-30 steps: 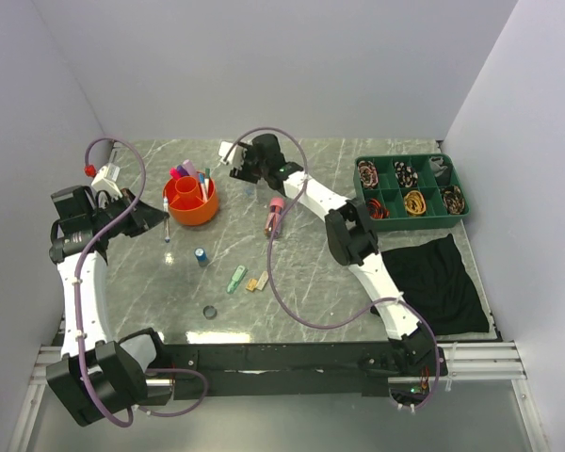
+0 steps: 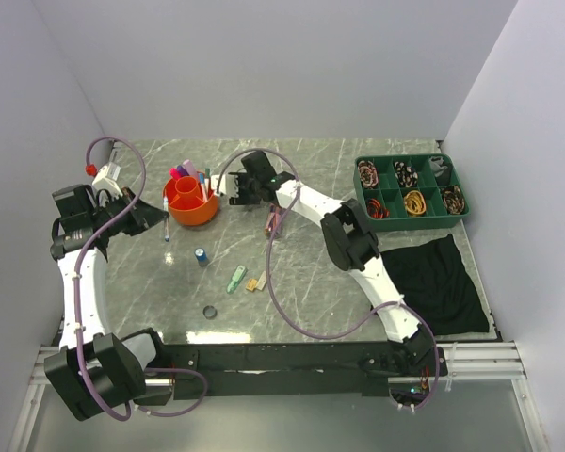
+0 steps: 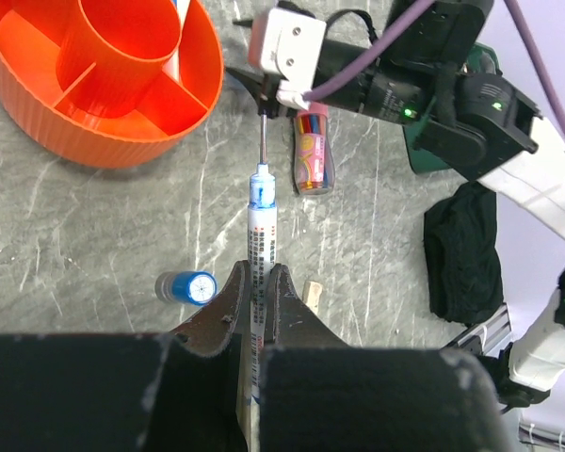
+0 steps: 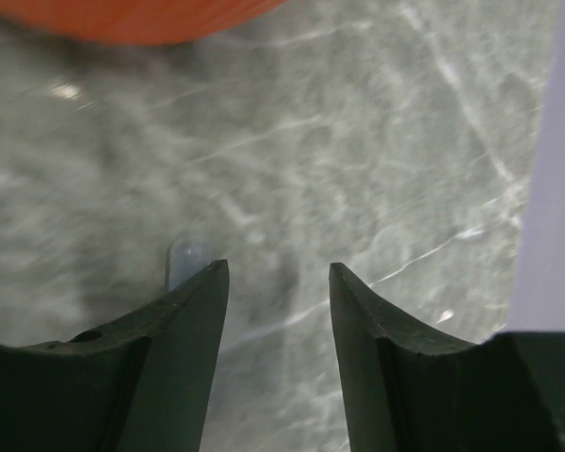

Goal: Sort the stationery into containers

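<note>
My left gripper is shut on a white-and-blue pen [image 3: 262,228], whose thin metal tip points away from the fingers. From above, this pen [image 2: 167,218] hangs just left of the orange round organizer [image 2: 200,214], which holds several pens and markers. Right of the organizer, my right gripper is low over the table, its fingers apart with only bare tabletop visible between them. A small pale rounded piece [image 4: 186,261] lies by its left finger, partly hidden; what it is cannot be told.
A blue-topped small cylinder [image 2: 201,255], a green item [image 2: 236,278], an eraser-like block [image 2: 262,281] and a grey ring [image 2: 210,312] lie mid-table. Near the right arm is a pink pencil tube [image 3: 313,155]. A green divided tray [image 2: 410,224] and black cloth [image 2: 433,287] occupy the right.
The right gripper has moved left and slightly down towards the organizer, covering a small bluish spot seen on the table earlier. The left arm with the pen has stayed still.
</note>
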